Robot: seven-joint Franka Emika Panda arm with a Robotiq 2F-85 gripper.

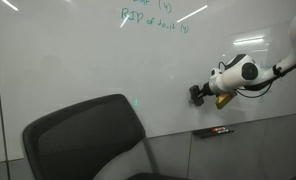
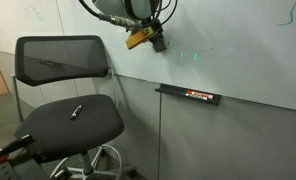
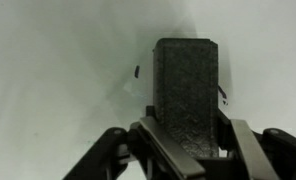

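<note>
My gripper is shut on a dark, block-shaped eraser (image 3: 186,75), which juts out from between the fingers in the wrist view. The eraser (image 1: 196,94) is at the whiteboard (image 1: 83,65) in exterior view 1, near the board's lower edge; whether it presses on the surface I cannot tell. Short dark marks lie on both sides of it in the wrist view, a left mark (image 3: 137,72) and a right mark (image 3: 223,95). Exterior view 2 has the eraser (image 2: 159,44) left of two small green strokes (image 2: 182,56).
Below the board is a dark marker tray (image 2: 173,91) with a red and white item (image 2: 199,95) on it. A black office chair (image 2: 73,125) stands in front, with a marker (image 2: 76,112) on its seat. Green handwriting (image 1: 153,20) runs along the board's top.
</note>
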